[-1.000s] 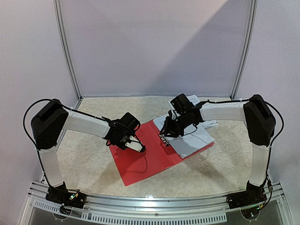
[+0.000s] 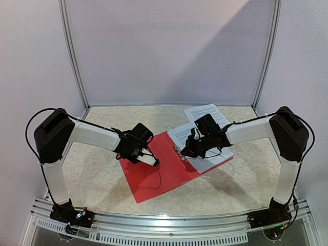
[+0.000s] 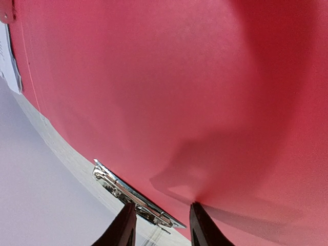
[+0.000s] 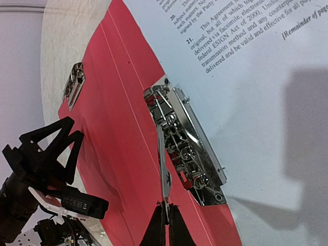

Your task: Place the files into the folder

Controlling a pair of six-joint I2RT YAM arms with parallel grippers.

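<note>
The red folder (image 2: 141, 179) lies spread open on the table, with a stack of printed sheets (image 2: 218, 160) on its right half. A metal clip (image 4: 202, 138) runs along the sheets' left edge, and its thin lever (image 4: 163, 169) stands raised. My right gripper is shut at the lever's tip; whether the tip is pinched between the fingers or only touching them I cannot tell. Above the folder's left half, my left gripper stands open with nothing between its fingers. A small metal fitting (image 3: 136, 197) shows beyond it at the folder's edge.
More printed sheets (image 2: 205, 110) stick out behind the folder, partly hidden by the right arm. Bare table (image 2: 97, 174) lies left of the folder, in front of it and at the far right. Walls close in the back and sides.
My right gripper's body has shifted a little to the right and toward the front, its tip staying near the clip. The left arm and folder have kept their places.
</note>
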